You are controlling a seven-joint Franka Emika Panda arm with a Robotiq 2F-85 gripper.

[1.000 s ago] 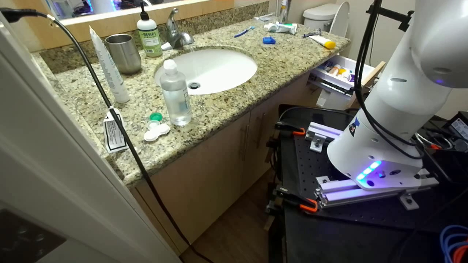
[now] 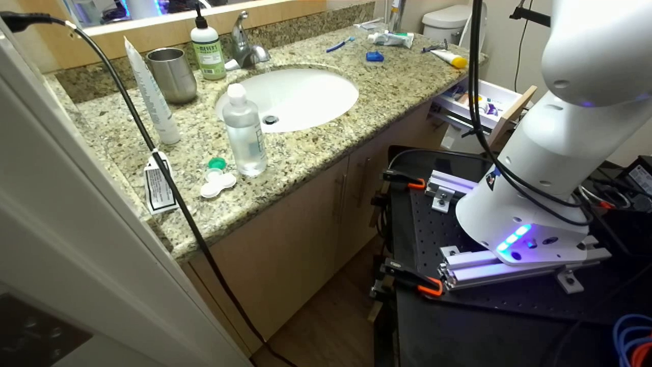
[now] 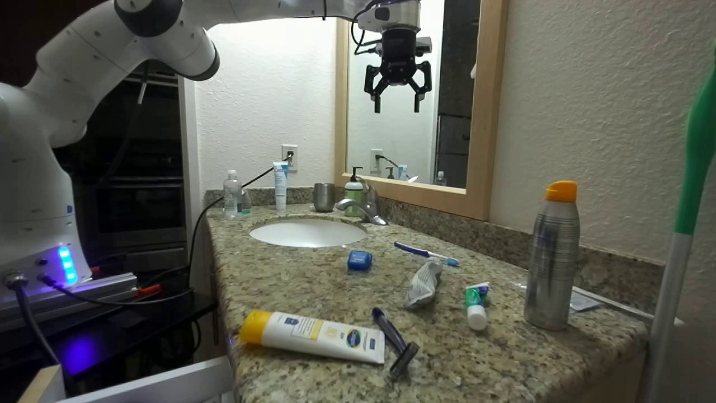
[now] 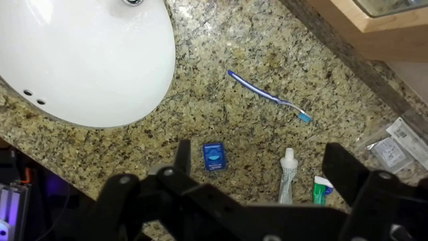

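Note:
My gripper (image 3: pixel 397 111) hangs high above the counter in front of the mirror, open and empty, its fingers pointing down. From the wrist view, the blue floss box (image 4: pixel 214 156) lies on the counter far below, in the gap between my fingers. A blue and white toothbrush (image 4: pixel 256 90) rests on bare granite beyond it. Toward the right finger lie a grey-white toothpaste tube (image 4: pixel 288 176) and a small green tube (image 4: pixel 319 190), both partly hidden by the gripper. The yellow-capped white tube (image 3: pixel 315 336) and a razor (image 3: pixel 396 339) are near the counter's near end.
A metal spray bottle (image 3: pixel 552 262) with an orange cap stands upright at right. Around the sink (image 2: pixel 305 101) are a clear bottle (image 2: pixel 244 134), a steel cup (image 2: pixel 171 74), a soap pump (image 2: pixel 208 52) and the faucet (image 2: pixel 246 46). An open drawer (image 2: pixel 489 98) juts out below the counter.
In exterior view 1 the arm and its cables have swung left, and the cables still cover part of the open drawer. The counter items have stayed put.

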